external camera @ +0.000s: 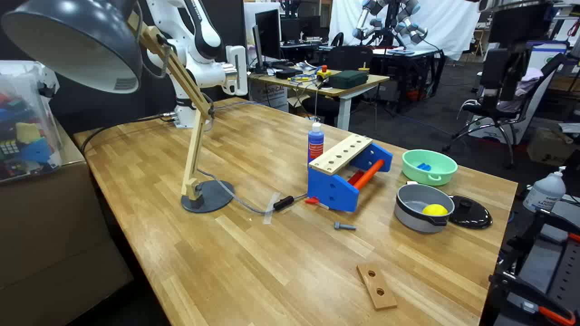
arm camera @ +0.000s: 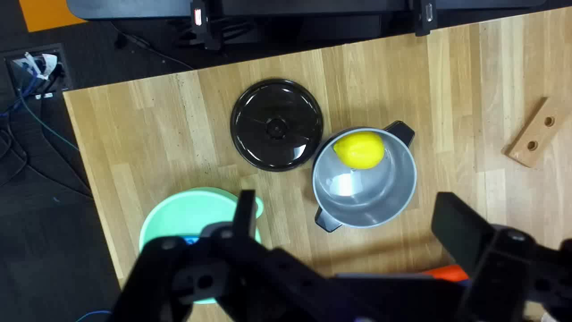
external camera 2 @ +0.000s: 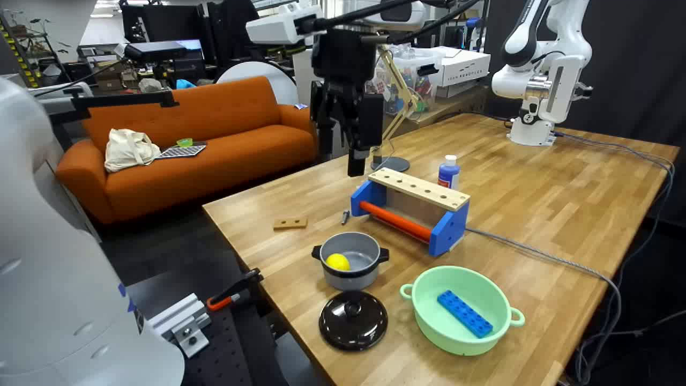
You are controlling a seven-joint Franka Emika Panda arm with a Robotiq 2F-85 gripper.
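My gripper hangs high above the table, its fingers spread wide with nothing between them. In exterior view 2 the gripper (external camera 2: 341,145) is well above the tabletop. Below it stands a grey pot (arm camera: 375,198) with black handles, and a yellow lemon (arm camera: 360,150) lies inside. A glossy black lid (arm camera: 276,124) rests on the table beside the pot. The mint green bowl (external camera 2: 444,334) holds a blue toy building brick (external camera 2: 464,313); my gripper partly covers both in the wrist view.
A blue rack with a wooden top (external camera: 342,154) and orange bar (external camera: 369,174) stands near the pot. Around it are a blue bottle (external camera: 316,142), a bolt (external camera: 345,226) and a wooden strip with holes (external camera: 376,286). A desk lamp (external camera: 194,141) rises further left in exterior view 1.
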